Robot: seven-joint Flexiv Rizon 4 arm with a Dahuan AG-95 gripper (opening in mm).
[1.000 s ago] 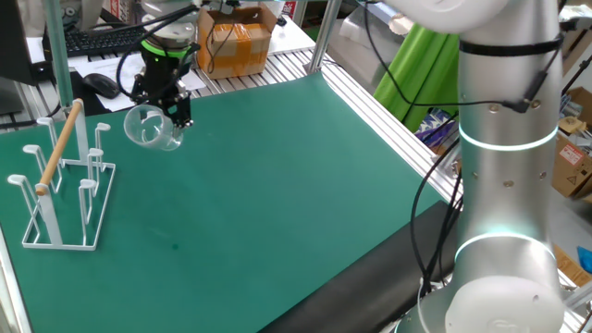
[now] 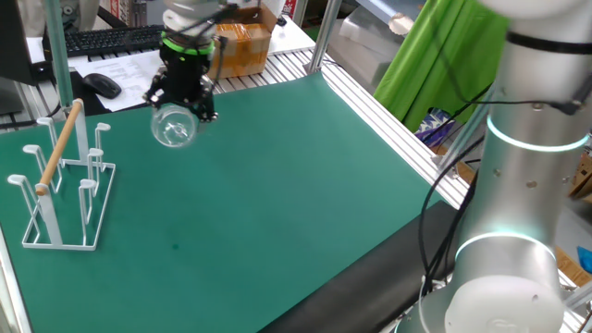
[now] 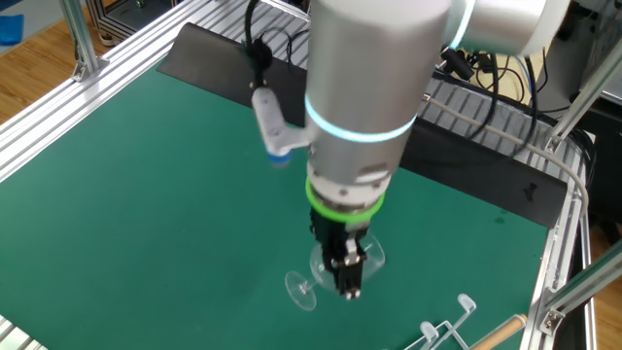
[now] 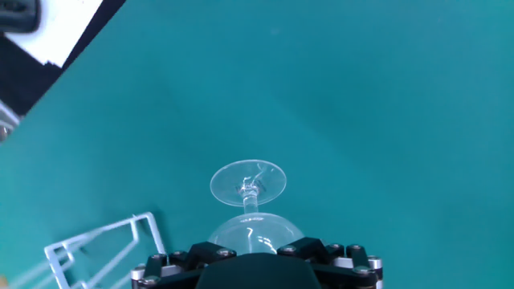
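Note:
A clear stemmed glass (image 2: 174,127) is held above the green table, left of its middle in exterior view 1. My gripper is shut on its bowl, one black finger (image 4: 207,254) on either side. The round foot (image 4: 248,183) and short stem (image 4: 250,202) point away from the fingers in the wrist view. In exterior view 2 the foot (image 3: 301,290) sticks out to the left of the gripper (image 3: 347,288), and part of the bowl (image 3: 374,254) shows on the right. The fingers hide some of the bowl.
A white rack (image 2: 94,247) with upright prongs and a wooden handle (image 2: 60,148) stands on the left of the table. Beyond the far edge are a mouse (image 2: 102,85), a keyboard and a cardboard box (image 2: 242,48). The table's middle is clear.
In exterior view 1 the gripper and glass have shifted right, away from the rack. The glass has turned, its bowl now facing more toward the camera. The upper arm has swung right.

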